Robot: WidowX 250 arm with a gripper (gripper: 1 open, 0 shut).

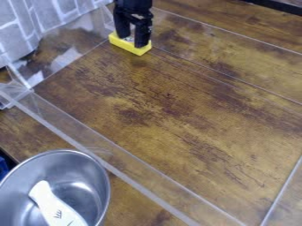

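My black gripper (pixel 132 32) reaches down from the top edge, open, with its fingers at a yellow block (pixel 132 46) near the back left of the wooden surface. The fingers partly hide the block; whether they touch it I cannot tell.
A metal bowl (pixel 91 183) holding a white utensil (pixel 53 205) stands at the front left. Clear plastic edging (pixel 106 166) borders the wooden surface (pixel 200 115), whose middle and right are clear. A grey and white patterned item (pixel 24 26) fills the back left corner.
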